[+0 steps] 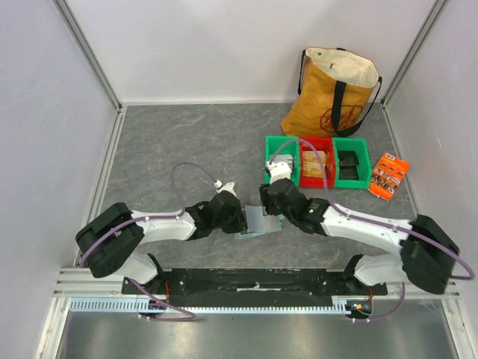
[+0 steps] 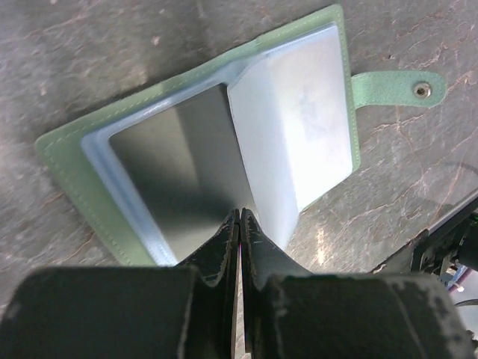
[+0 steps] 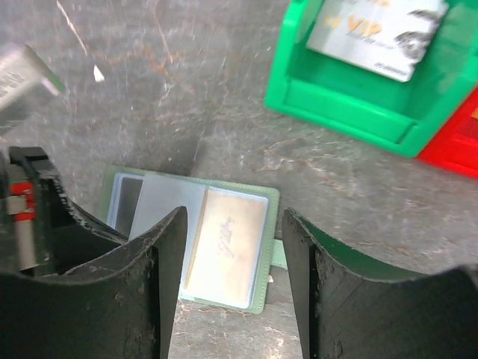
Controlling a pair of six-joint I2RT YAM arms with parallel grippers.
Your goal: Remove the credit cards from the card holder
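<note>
The green card holder (image 2: 89, 198) lies opened flat on the table, its snap strap (image 2: 399, 90) out to one side. In the left wrist view a dark card (image 2: 183, 168) shows on one side of it, and a translucent sleeve page (image 2: 261, 142) stands partly lifted over the other side. My left gripper is shut at the edge of that page and the dark card, nothing visible between its fingertips. Seen in the right wrist view, a pale card (image 3: 226, 243) lies under the holder's sleeve. My right gripper hovers above the holder, its fingers apart and empty.
Behind the holder stand a green bin (image 3: 347, 123) with a white VIP card (image 3: 377, 34), a red bin (image 1: 317, 181) with tan cards and another green bin (image 1: 364, 182) with black ones. An orange packet (image 1: 388, 176) and a tote bag (image 1: 328, 97) are beyond. Table to the left is clear.
</note>
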